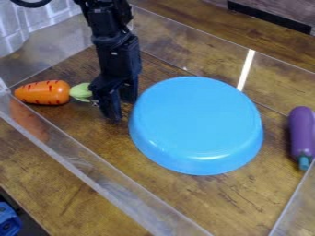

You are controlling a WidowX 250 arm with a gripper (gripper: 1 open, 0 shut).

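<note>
The black gripper (113, 100) reaches down from the top, low over the wooden surface just left of the large blue upturned dish (194, 124), close to its edge. An orange carrot toy (44, 92) lies on the left, its pale green top partly behind or against the gripper. Whether the gripper's dark fingers are open or shut, or hold anything, is hard to make out.
A purple eggplant toy (303, 136) lies at the far right. Clear plastic walls border the wooden floor (240, 194). A blue object (5, 218) sits outside at the lower left. Bare floor shows at the back right and bottom.
</note>
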